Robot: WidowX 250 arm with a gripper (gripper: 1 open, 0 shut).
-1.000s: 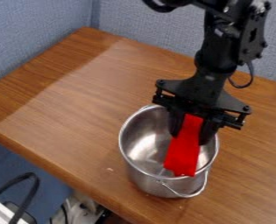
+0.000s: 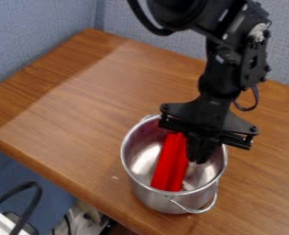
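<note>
A silver metal pot (image 2: 147, 184) with a wire handle stands at the front of the wooden table. A red elongated object (image 2: 172, 165) lies inside it along the left half. My black gripper (image 2: 203, 147) is over the back right of the pot, just beside the red object. Its fingertips are dark and partly hidden; nothing is held between them.
The wooden table (image 2: 73, 101) is clear to the left and back, and to the right of the pot. Blue padded walls line the back and left. Cables hang past the front-left edge.
The red object was under the gripper at the right of the pot and now lies further left inside it. The gripper has since dipped lower toward the pot. Its fingers missed the red object in the pot when they closed, and they are now shut with nothing between them.
</note>
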